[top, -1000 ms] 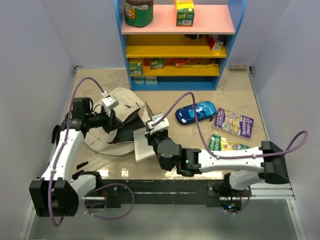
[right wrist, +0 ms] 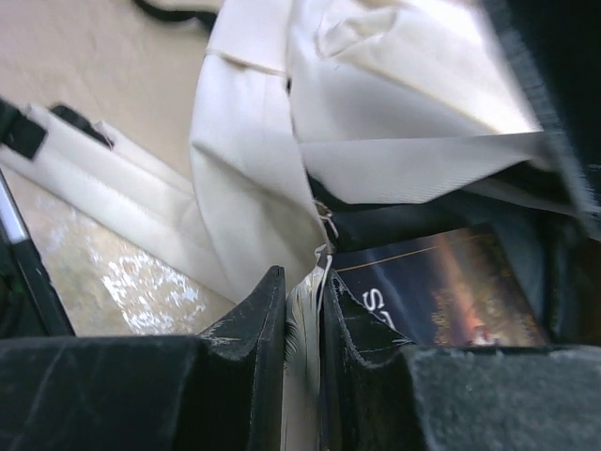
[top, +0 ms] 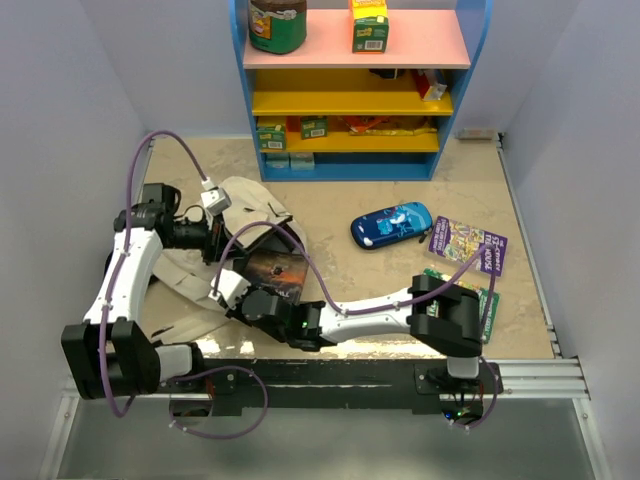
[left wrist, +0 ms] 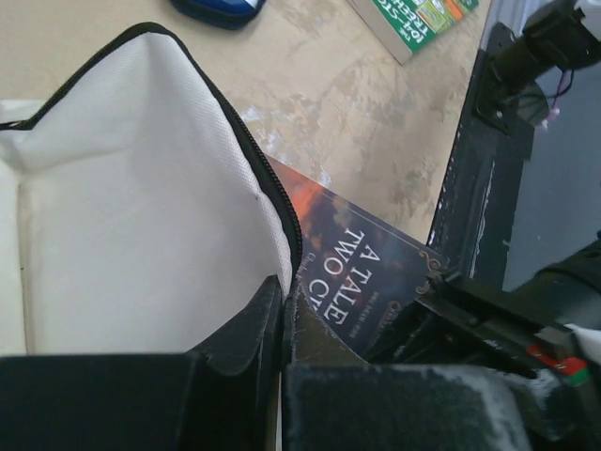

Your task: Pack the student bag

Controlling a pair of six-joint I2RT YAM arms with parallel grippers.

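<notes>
A white bag [top: 250,200] lies open at the left of the table. My left gripper is shut on the zipped edge of its flap, which stands raised. A dark book, "A Tale of Two Cities" [top: 275,270], lies at the bag's opening, partly inside. My right gripper is at the book's left edge, low by the bag, with the book's pale page edge between its fingers; whether they press on it is unclear.
A blue pencil case [top: 390,225] lies right of the bag, with a purple book [top: 465,245] and a green book [top: 485,305] farther right. A shelf unit [top: 350,80] with boxes stands at the back.
My right gripper has moved left with the book, which has gone further toward the bag's opening. My left gripper has moved slightly up and back, raising the flap.
</notes>
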